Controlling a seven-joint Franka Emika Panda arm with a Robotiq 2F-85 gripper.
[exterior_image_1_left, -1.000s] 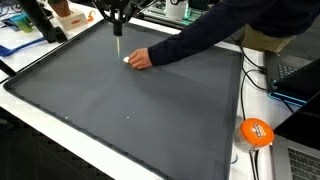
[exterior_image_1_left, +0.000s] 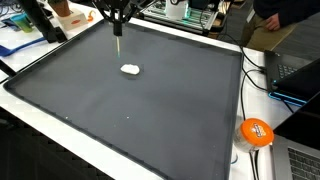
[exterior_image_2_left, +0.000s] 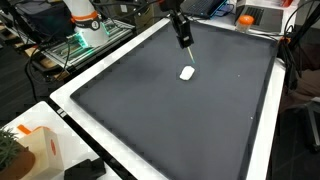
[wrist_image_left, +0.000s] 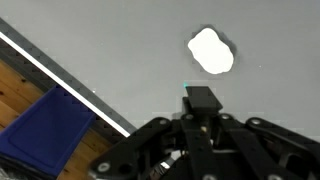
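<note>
A small white object (exterior_image_1_left: 130, 69) lies on the dark grey board (exterior_image_1_left: 150, 115); its rounded, slightly irregular outline shows from above in the wrist view (wrist_image_left: 211, 51). My gripper (exterior_image_1_left: 117, 32) is above the board, just behind the white piece and apart from it. It is shut on a thin stick (exterior_image_1_left: 118, 46), which hangs downward and looks yellow-green in exterior view 2 (exterior_image_2_left: 191, 53). In the wrist view the fingers (wrist_image_left: 203, 97) cover most of the stick, with a small teal spot at their tip. Whether the stick's lower end touches the board cannot be made out.
An orange-topped container (exterior_image_1_left: 254, 133) stands beyond the board's right side, near laptops and cables. Part of a person (exterior_image_1_left: 267, 20) shows at the back right. Most of the board's surface is bare.
A person's hand, at the white object one second ago, has drawn back to the right and left the board. The white object lies there uncovered. My arm looks unmoved.
</note>
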